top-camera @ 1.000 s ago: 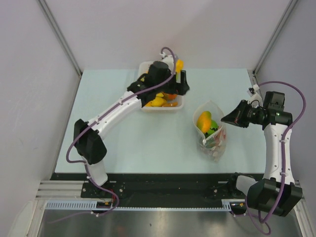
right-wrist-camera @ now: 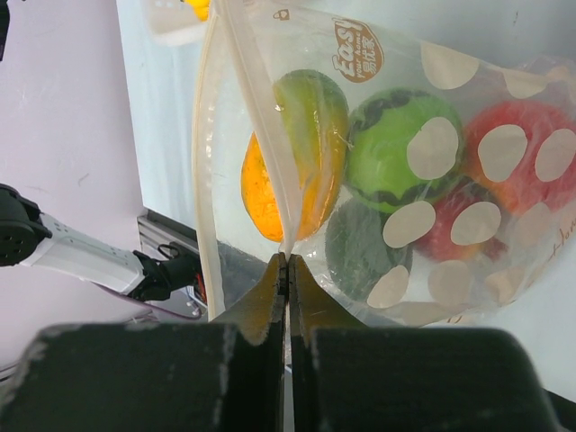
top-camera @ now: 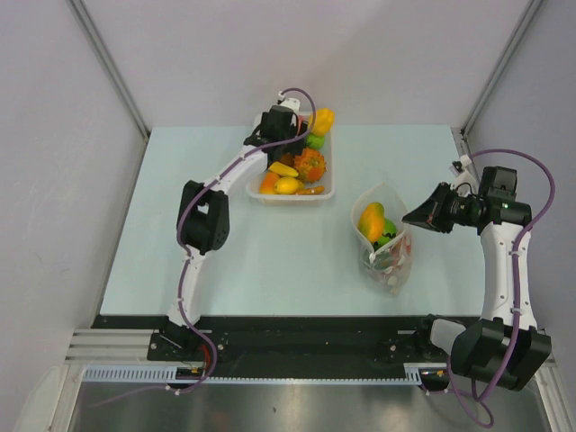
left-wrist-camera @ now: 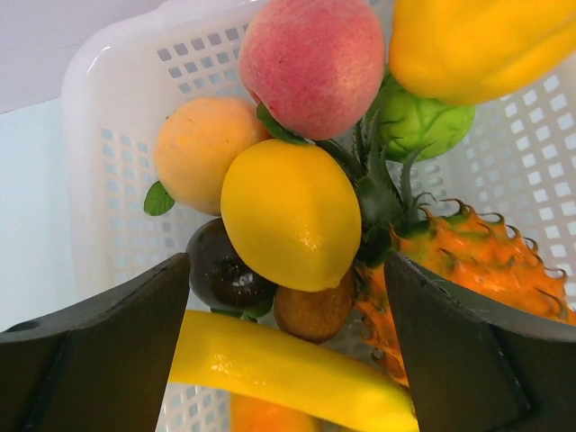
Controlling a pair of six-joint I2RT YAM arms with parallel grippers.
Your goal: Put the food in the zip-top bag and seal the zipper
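A white basket (top-camera: 255, 192) of food stands at the back. My left gripper hangs over it, open, above a lemon (left-wrist-camera: 290, 216), a pineapple (left-wrist-camera: 477, 265), a banana (left-wrist-camera: 270, 364), a peach (left-wrist-camera: 310, 63), an apricot (left-wrist-camera: 202, 148) and other items. The zip top bag (top-camera: 387, 265) stands at centre right, holding a mango (right-wrist-camera: 315, 171), a green fruit (right-wrist-camera: 396, 148), red fruits (right-wrist-camera: 517, 144) and a dark green one. My right gripper is shut on the bag's rim.
The table (top-camera: 180, 270) is clear at the front left and between basket and bag. Pale walls border it at the back and sides.
My left gripper has swung leftward and back from the basket's right side to over its contents. My right arm and the bag are unmoved.
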